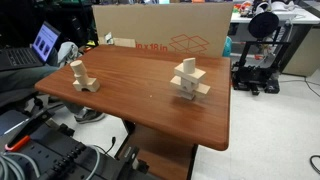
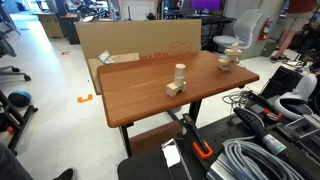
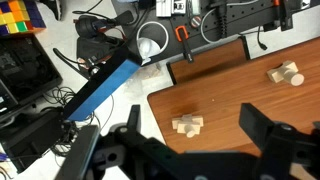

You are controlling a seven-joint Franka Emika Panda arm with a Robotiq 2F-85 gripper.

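Two small groups of pale wooden blocks stand apart on the brown table. In exterior view 1 the lower stack (image 1: 80,77), with an upright cylinder on top, is at the left, while the taller stack (image 1: 188,78) with flat pieces stands toward the right. Exterior view 2 shows one stack (image 2: 177,80) near the front edge and another (image 2: 231,55) farther right. From above, the wrist view has one block group (image 3: 187,125) between the fingers' sides and another (image 3: 287,73) to the right. My gripper is open, well above the table, holding nothing. It is not visible in the exterior views.
A cardboard panel (image 1: 165,32) stands along the table's far side. A laptop (image 1: 47,40) is beyond the left edge. Cables and equipment (image 2: 255,158) lie beside the table. Most of the tabletop (image 1: 135,85) between the stacks is bare.
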